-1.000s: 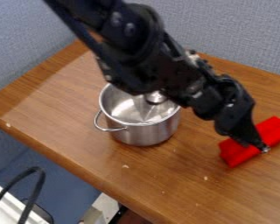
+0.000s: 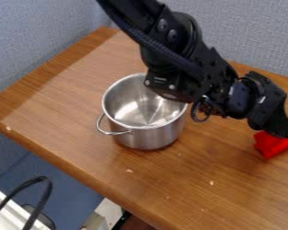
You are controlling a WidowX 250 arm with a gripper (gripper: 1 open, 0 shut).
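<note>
The black arm reaches down from the top over a steel pot (image 2: 140, 128) with wire handles, which stands on the wooden table (image 2: 75, 108). Its gripper (image 2: 283, 133) is at the right edge, low over a red object (image 2: 272, 145) that is partly cut off by the frame. The fingertips are dark and partly hidden, so whether they hold the red object cannot be seen.
The table's left edge drops to a blue floor, with black cables and pale items at the bottom left. Grey walls stand behind. The table's front middle and back left are clear.
The gripper has moved right and slightly up. The red object has shifted right with it, so that more of it is now out of frame.
</note>
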